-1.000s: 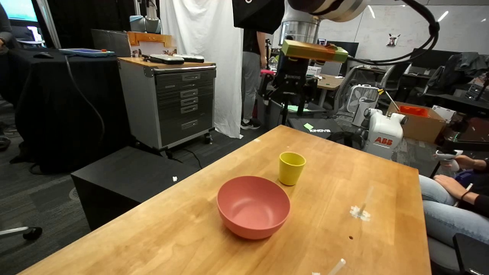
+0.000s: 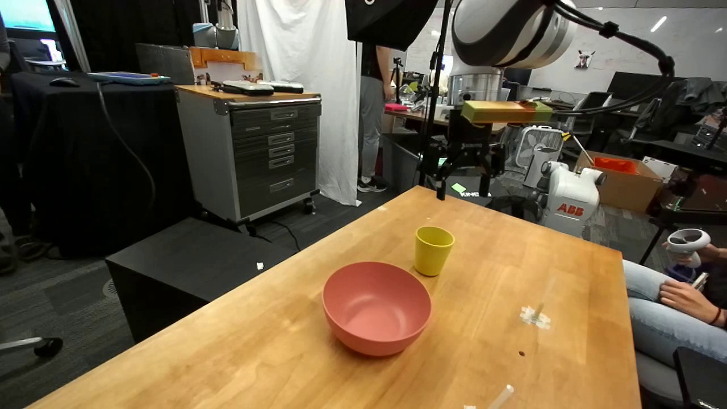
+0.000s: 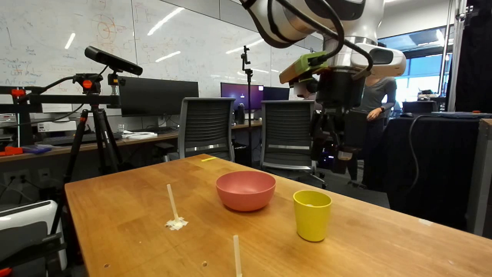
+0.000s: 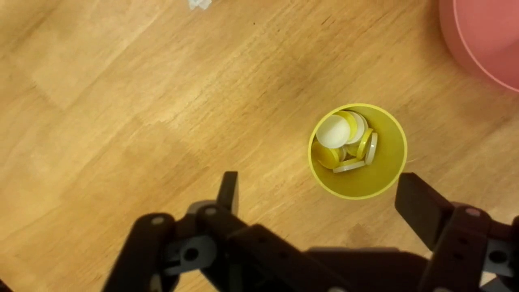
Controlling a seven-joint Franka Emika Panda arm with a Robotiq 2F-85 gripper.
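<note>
A yellow cup (image 2: 433,252) stands upright on the wooden table. Several white and yellow discs (image 4: 333,131) lie inside it, as the wrist view shows from above. Beside the cup sits a pink bowl (image 2: 376,308); its visible inside is empty. My gripper hangs above the table with its fingers spread wide and bare wood and the cup's whole open top showing beyond the gap. It is open and well clear of the cup, which appears nearer the right finger (image 4: 423,209) in the wrist view.
Two thin upright sticks, one (image 3: 172,203) taped to the table and another (image 3: 237,256) closer to the camera, rise from the surface. Much of the tabletop (image 3: 133,198) is bare. A person sits by the table's side.
In exterior view 1 my gripper has moved lower and to the right. The cup and bowl have stayed where they were.
</note>
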